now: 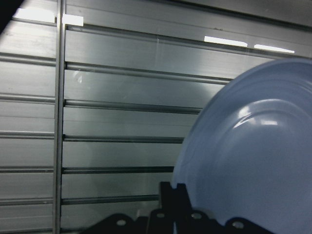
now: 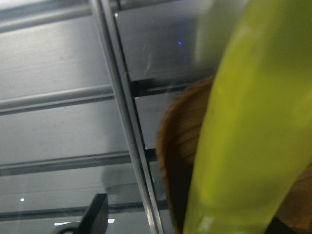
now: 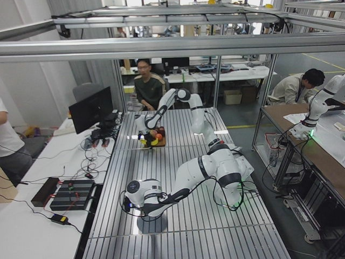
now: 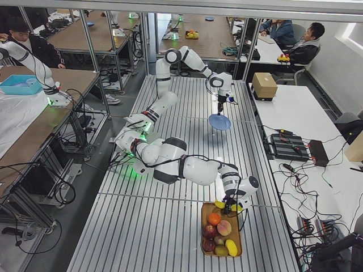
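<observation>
A blue plate (image 4: 219, 121) is held tilted above the slatted metal table by my left gripper, its fingers closed on the rim. In the right camera view a wooden tray (image 4: 206, 249) holds several fruits: an orange (image 4: 214, 218), a peach (image 4: 224, 228), dark red fruits and yellow ones. My right gripper (image 4: 228, 208) is at a banana (image 4: 220, 203) at the tray's far end. In the right wrist view the banana (image 2: 248, 126) fills the right side, very close between the fingertips; whether they grip it is unclear.
The slatted table (image 4: 130, 226) is mostly clear between plate and tray. A white side table with electronics (image 4: 289, 146) and cables runs along one long edge. Metal frame posts stand at the corners, and people sit at desks beyond.
</observation>
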